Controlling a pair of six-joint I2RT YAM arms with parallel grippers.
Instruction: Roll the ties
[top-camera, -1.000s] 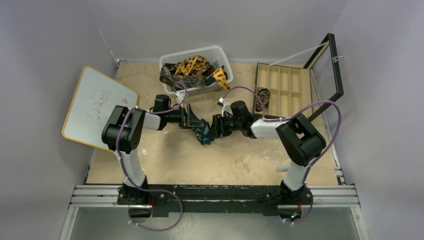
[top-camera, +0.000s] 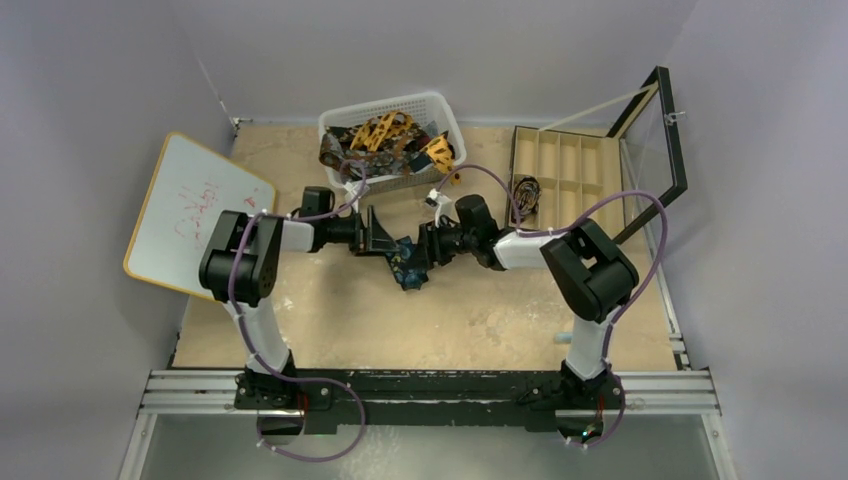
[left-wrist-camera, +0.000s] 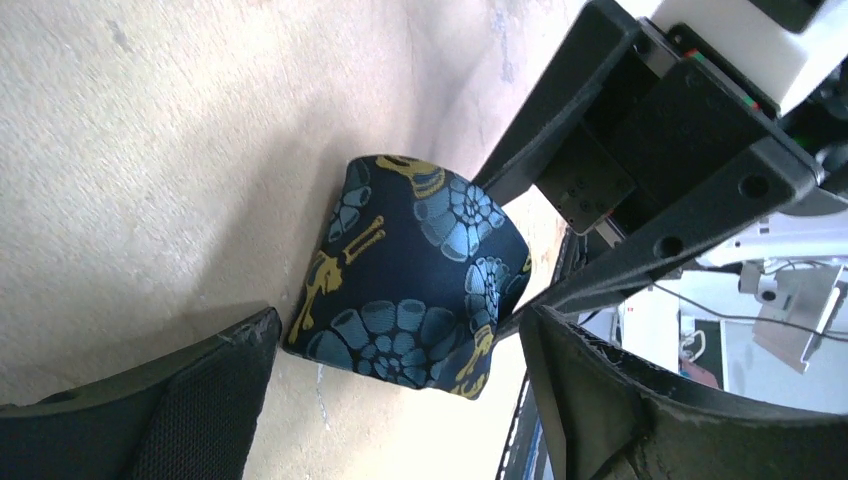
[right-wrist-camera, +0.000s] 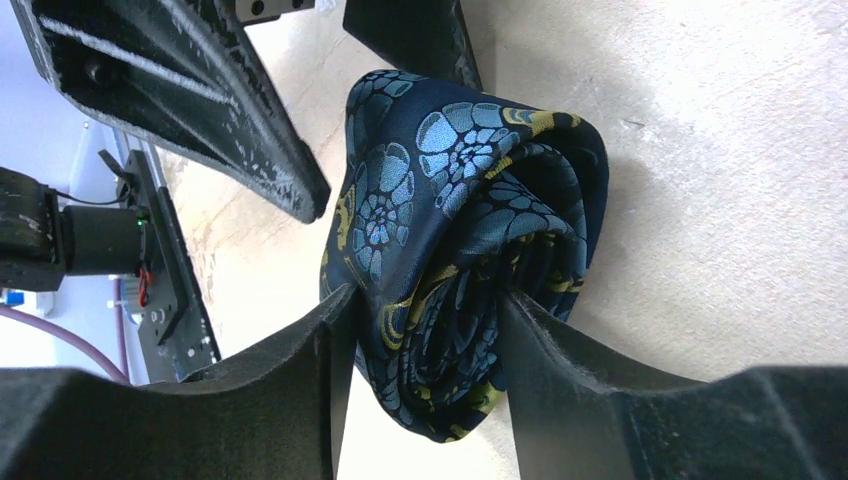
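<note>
A dark navy tie (top-camera: 408, 265) with blue flowers and yellow marks lies on the table, wound into a small roll between my two grippers. In the left wrist view its smooth outer side shows; in the right wrist view the roll (right-wrist-camera: 465, 190) shows loose folded layers at its end. My left gripper is open, its fingertips apart on either side of the tie. My right gripper has its fingers part way apart, with the roll's folds between them; whether they press on it cannot be told.
A white basket (top-camera: 440, 105) with several other ties stands at the back. The compartment box (top-camera: 570, 165), lid raised, is at the back right with a dark coil inside. A whiteboard (top-camera: 195, 210) lies on the left. The front of the table is free.
Over the last second the right gripper has shifted slightly left onto the tie's side. The left gripper has moved a little left. The tie stays in about the same spot.
</note>
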